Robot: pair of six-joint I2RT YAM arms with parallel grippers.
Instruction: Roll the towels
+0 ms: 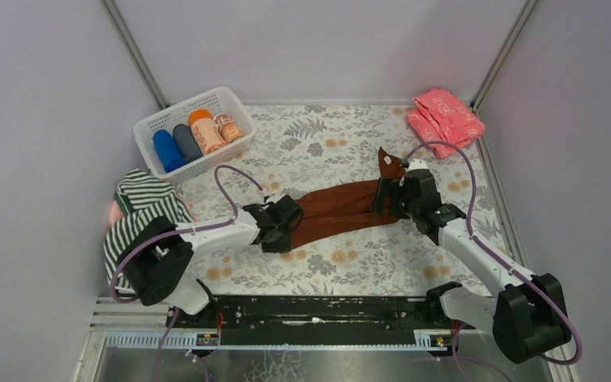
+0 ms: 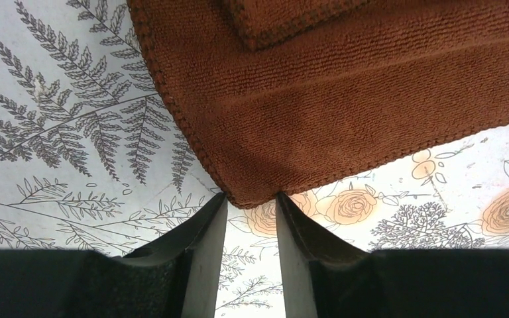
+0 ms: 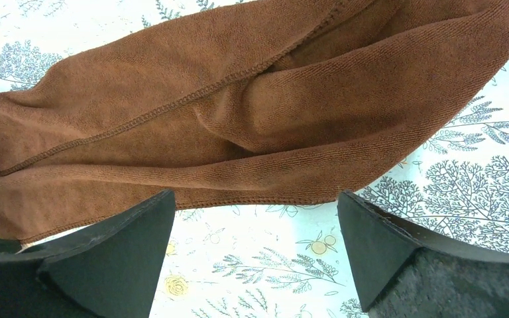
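Observation:
A brown towel (image 1: pixel 334 211) lies across the middle of the table, folded lengthwise, with one corner jutting up at its right end. In the left wrist view its near left corner (image 2: pixel 248 189) reaches between the tips of my left gripper, which is part open; whether the fingers touch the cloth is unclear. From above, that arm hides the towel's left end. My right gripper stands wide open over the towel's right part. Nothing is between its fingers, and the towel's hem (image 3: pixel 258 201) runs just beyond their tips.
At the back left, a white basket (image 1: pixel 147 127) holds several rolled towels, blue, grey and orange. Striped towels (image 1: pixel 139 215) are heaped at the left edge. A pink folded pile (image 1: pixel 449 119) lies back right. Patterned tabletop is bare behind and in front of the brown towel.

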